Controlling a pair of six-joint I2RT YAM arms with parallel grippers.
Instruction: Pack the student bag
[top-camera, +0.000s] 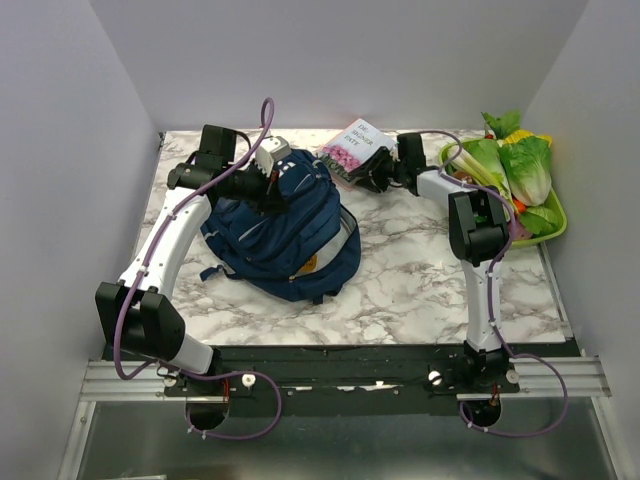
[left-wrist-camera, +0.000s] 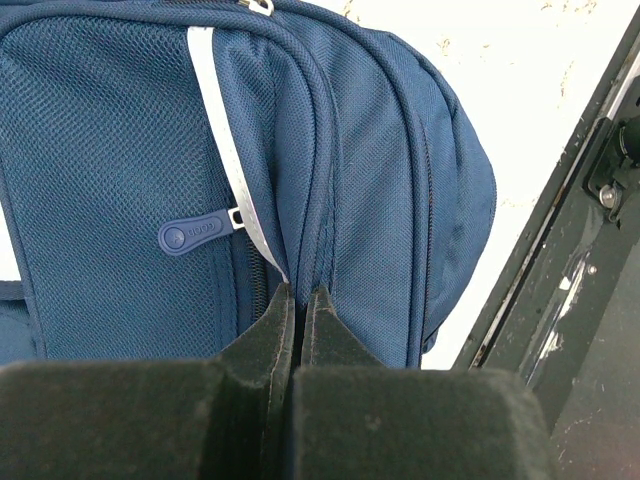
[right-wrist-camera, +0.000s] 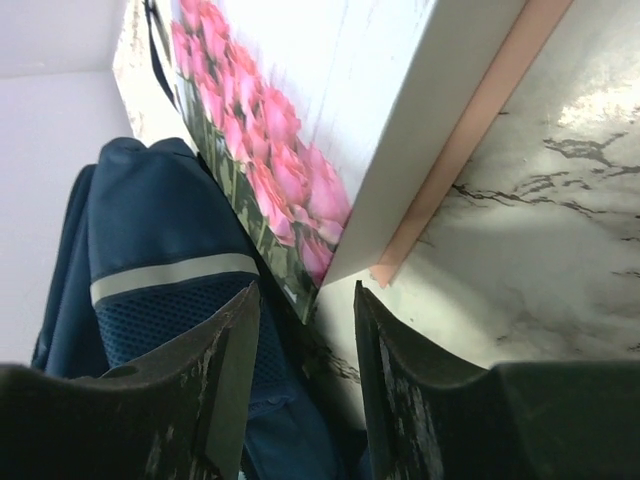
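A blue backpack (top-camera: 290, 240) lies left of centre on the marble table. My left gripper (top-camera: 268, 205) is over its top; in the left wrist view the shut fingertips (left-wrist-camera: 320, 300) are on the fabric beside a zip, with a fold of it pinched between them. A book (top-camera: 355, 145) with pink roses lies beyond the bag. My right gripper (top-camera: 372, 178) is at the book's lower corner; in the right wrist view its fingers (right-wrist-camera: 385, 370) are apart and empty, just short of the book's edge (right-wrist-camera: 370, 190).
A green basket (top-camera: 555, 215) of vegetables stands at the right. The table (top-camera: 420, 300) is bare in front of my right arm. Walls bound the back and sides.
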